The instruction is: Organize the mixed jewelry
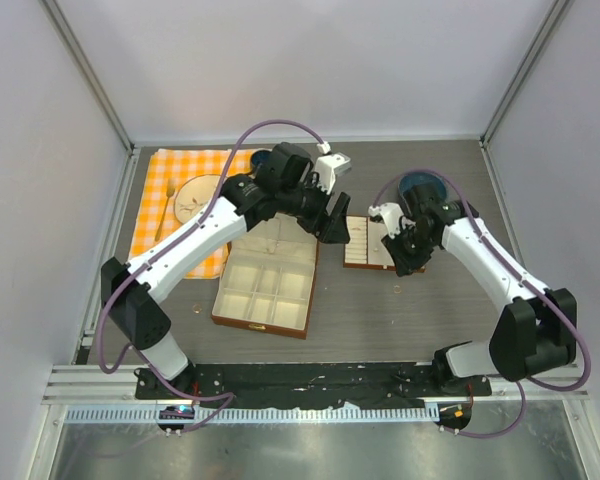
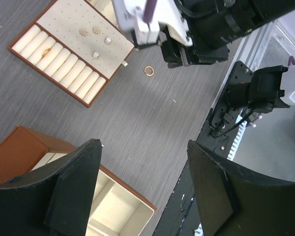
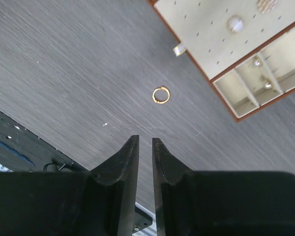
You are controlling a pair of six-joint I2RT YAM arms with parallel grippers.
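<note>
A gold ring (image 3: 161, 101) lies loose on the table in front of the wooden jewelry tray (image 2: 64, 69), which has ring rolls, a pegged board with studs, and small compartments holding pieces. My right gripper points down just beside the ring, fingertips close with a narrow gap, nothing visible between. My left gripper is open above the table near the larger, empty-looking compartment box (image 1: 262, 316); the ring (image 2: 148, 73) in the left wrist view appears to be that same loose one.
An orange checked cloth (image 1: 146, 230) with a plate lies at left, with another small ring (image 1: 197, 309) below it. A blue bowl (image 1: 425, 180) stands at back right. Front middle table is clear.
</note>
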